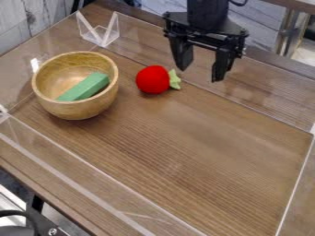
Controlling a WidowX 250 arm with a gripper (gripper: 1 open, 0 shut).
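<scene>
My black gripper hangs at the top centre, its two fingers spread open with nothing seen between them. Below it and to the left, a red round object with a small pale green part lies on the wooden table. At the left, a tan bowl holds a green oblong block.
A clear, angular wire-like or plastic object stands at the upper left near the table's edge. A dark cable or arm part shows at the lower left corner. The middle, right and front of the table are clear.
</scene>
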